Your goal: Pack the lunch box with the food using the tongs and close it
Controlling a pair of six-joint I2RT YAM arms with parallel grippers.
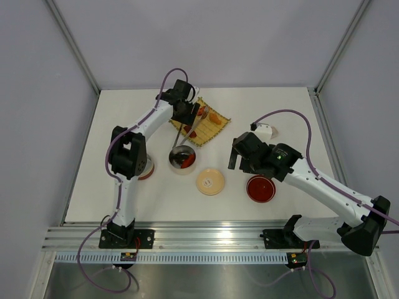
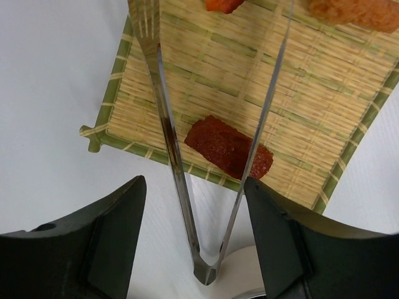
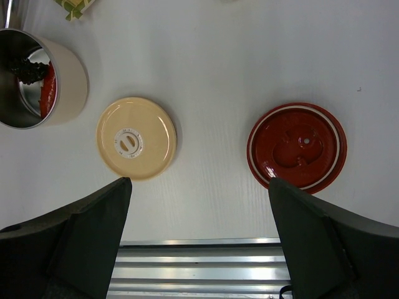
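Note:
Steel tongs [image 2: 171, 143] rest across the bamboo mat [image 1: 213, 128], their joined end at the steel pot [image 1: 182, 159], which holds dark food and a red piece. My open left gripper is over the tongs. On the mat lie a brown piece [image 2: 218, 140], an orange piece [image 2: 221, 3] and a fried piece [image 2: 352, 12]. My right gripper, open, hangs over the table near the cream lid [image 3: 136, 137] and red lid [image 3: 296, 148].
A round container [image 1: 147, 171] stands left of the pot, partly under the left arm. The front-centre and back-right table have free room.

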